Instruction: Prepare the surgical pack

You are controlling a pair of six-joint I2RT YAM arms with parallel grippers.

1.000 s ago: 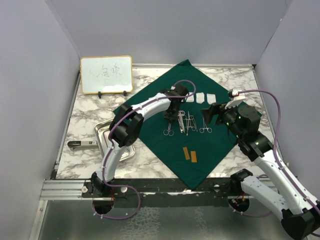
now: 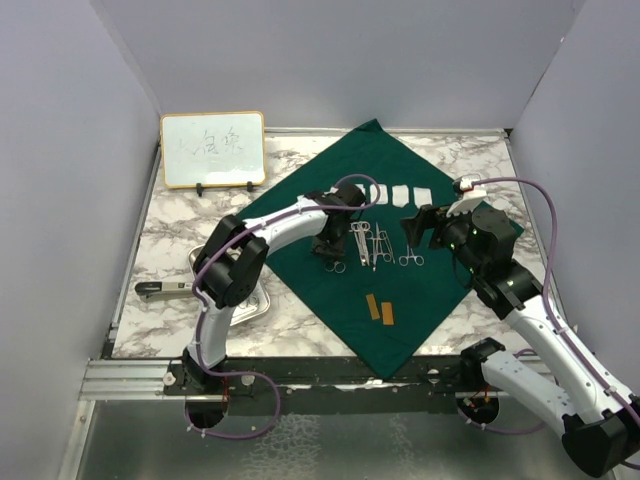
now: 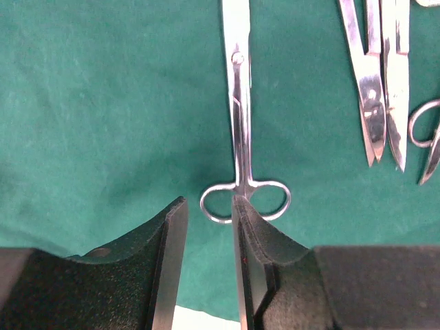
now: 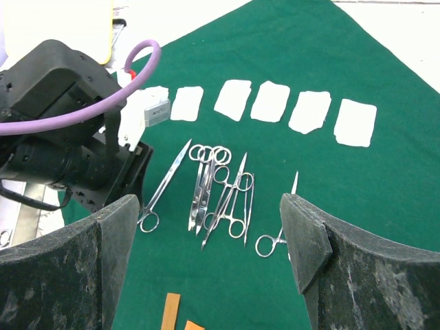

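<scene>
On the green cloth (image 2: 340,310) lies a row of steel instruments. My left gripper hovers over the handle rings of the leftmost ring-handled instrument (image 3: 238,137), open and holding nothing. Scissors (image 3: 373,103) and a group of forceps and clamps (image 4: 234,206) lie to its right. White gauze squares (image 4: 270,102) form a row behind them. My right gripper (image 2: 430,225) is open above the cloth's right part, its fingers empty in its wrist view.
A steel tray (image 2: 250,308) is at the left, partly under the left arm, beside a black-handled tool (image 2: 160,290). A whiteboard (image 2: 213,150) stands behind. Two orange strips (image 2: 387,313) lie on the front cloth, with bare cloth around them.
My left gripper has moved toward the front-left, over the leftmost instrument's lower part. The right arm looks unchanged.
</scene>
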